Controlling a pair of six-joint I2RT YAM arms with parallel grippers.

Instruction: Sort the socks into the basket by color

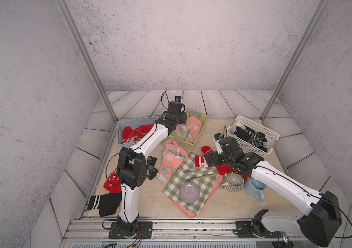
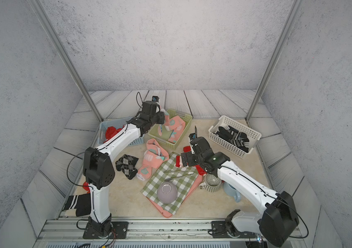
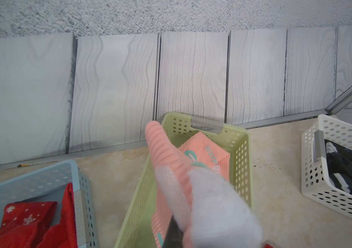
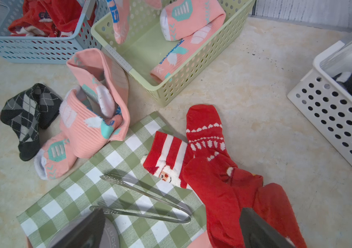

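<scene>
My left gripper (image 1: 183, 118) is shut on a pink sock with a white part, held over the green basket; its end dangles inside the rim in the right wrist view. Another pink sock (image 4: 192, 45) lies folded in that basket. Open and empty, my right gripper hovers above a heap of red socks (image 4: 229, 181). More pink socks (image 4: 89, 111) lie bunched on the table, beside an argyle dark sock (image 4: 31, 111). Red socks (image 1: 136, 133) fill the blue basket (image 1: 120, 132); dark socks (image 1: 250, 136) are in the white basket (image 1: 271, 134).
A checkered cloth (image 1: 176, 181) on a pink tray (image 1: 189, 213) carries tongs (image 4: 151, 196) and an upturned bowl (image 1: 189, 193). A striped cup (image 1: 234, 181) and blue mug (image 1: 255, 188) stand front right. Front left lie a black sock (image 1: 109, 203) and a red sock (image 1: 112, 181).
</scene>
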